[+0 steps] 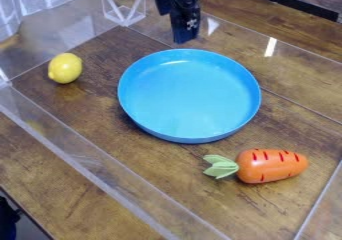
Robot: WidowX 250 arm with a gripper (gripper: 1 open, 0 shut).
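A dark robot gripper [183, 22] hangs at the top centre of the camera view, above and behind a round blue plate [189, 89]. Whether its fingers are open or shut is hard to make out. A yellow lemon [64, 69] lies left of the plate. A toy orange carrot with green leaves [267, 166] rests at the lower right, in front of the plate. The plate is empty.
The wooden surface [134, 184] has clear plastic walls along its left and back. Bare wood shows to the right of the plate and at the lower left.
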